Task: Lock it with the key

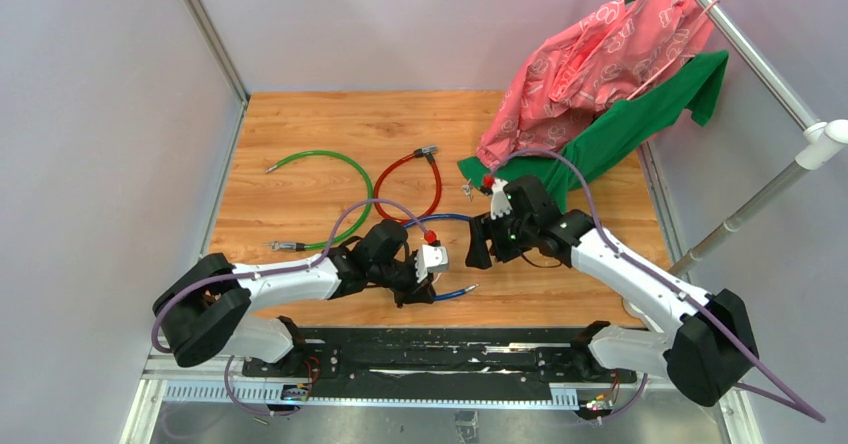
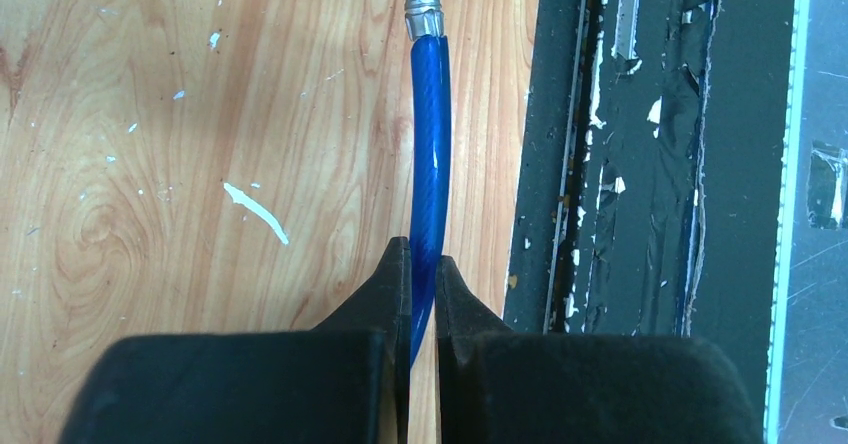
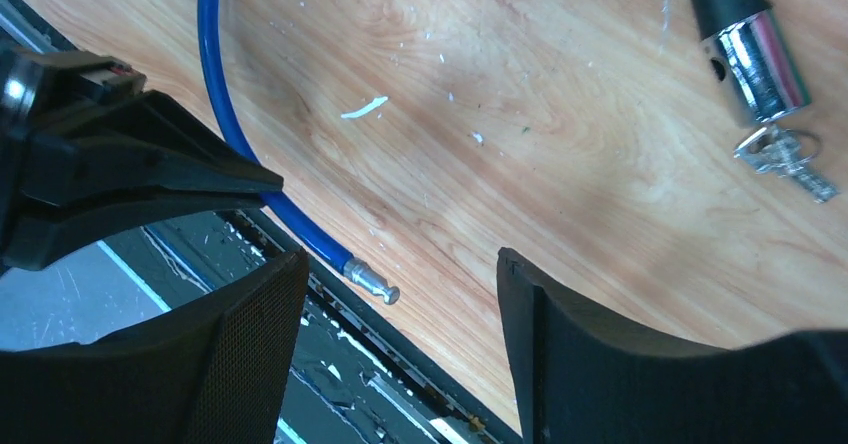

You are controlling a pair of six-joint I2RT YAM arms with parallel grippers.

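My left gripper is shut on the blue cable lock (image 2: 430, 134) near its free end, where a metal pin (image 2: 423, 9) sticks out toward the right. My right gripper hangs open above the table with nothing between its fingers. In the right wrist view the lock's silver barrel (image 3: 755, 64) with a black collar lies at the upper right, a small key on a ring (image 3: 780, 154) just beside its end. The blue cable's pin end (image 3: 370, 279) shows below my right gripper's view centre, past the left gripper.
A green cable lock (image 1: 330, 154) and a red cable lock (image 1: 435, 179) lie behind the arms. Pink and green cloths (image 1: 600, 74) hang at the back right. The table's dark front edge (image 1: 420, 344) is close below both grippers.
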